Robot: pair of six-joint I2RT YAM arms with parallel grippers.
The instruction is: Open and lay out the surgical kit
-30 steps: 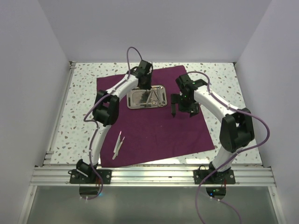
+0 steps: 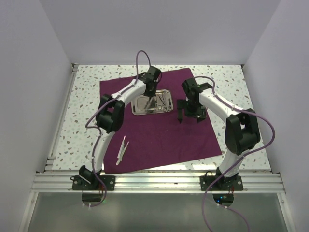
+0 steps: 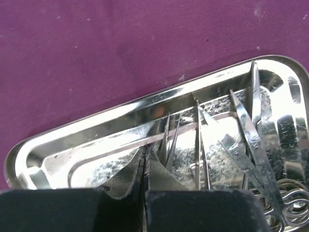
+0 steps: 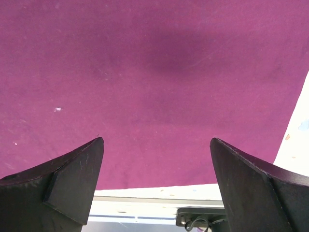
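Observation:
The shiny metal instrument tray rests on the purple cloth, towards its back. In the left wrist view, my left gripper is shut over the tray, its tips just left of a pair of pointed tweezers. Nothing is between its fingers; the tweezers' lower part is hidden behind them. Slim tweezers and scissors with looped handles lie further right in the tray. To the right of the tray, my right gripper stands open and empty above bare cloth.
Two slender pale instruments lie at the front left of the purple cloth. The cloth's middle and front right are clear. Speckled table surface borders the cloth.
My left gripper has moved slightly right over the tray. Its fingers closed there without catching the pointed tweezers, which still lie in the tray. The tray has shifted a little towards the front. My right gripper is almost still.

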